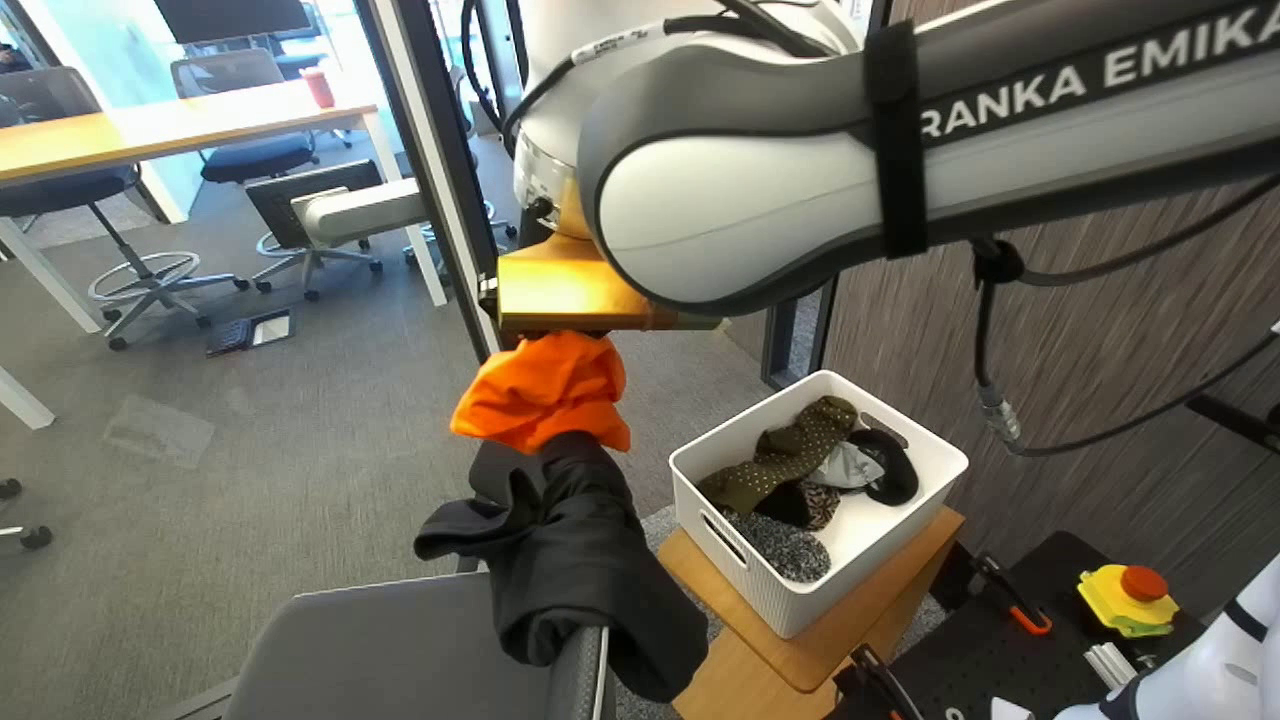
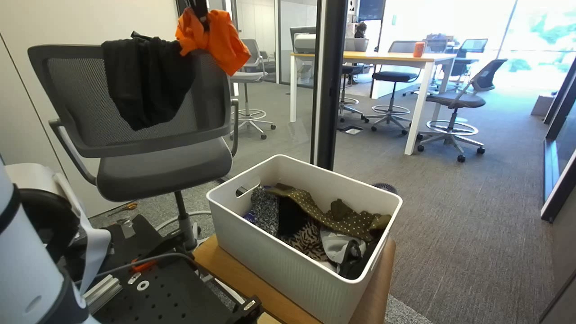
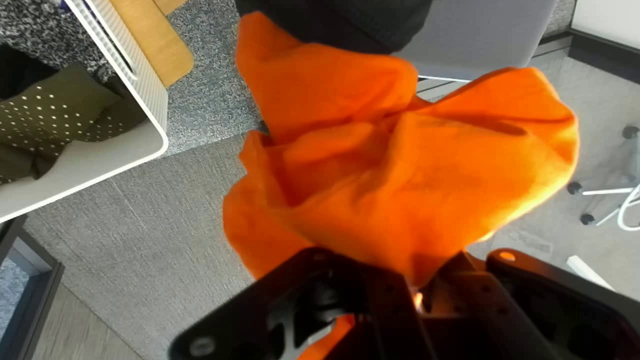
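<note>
An orange cloth point(image 1: 549, 390) hangs bunched from my gripper, which is shut on it. In exterior view 2 the orange cloth point(image 2: 218, 40) droops in two lobes by the top right of the chair back point(image 2: 213, 102). Black cloth point(image 2: 148, 81) is draped over that chair back, left of the orange one. From above, the orange cloth's lower edge overlaps the black cloth point(image 1: 576, 552); whether they touch I cannot tell. In exterior view 1 the orange cloth hides my fingertips.
A white basket point(image 1: 750, 582) holding several garments, among them a dotted olive cloth point(image 1: 786, 456), stands on a wooden stand point(image 1: 792, 660) beside the chair. A dark post point(image 2: 326, 86) rises behind it. Right of the chair in exterior view 2, carpet is open.
</note>
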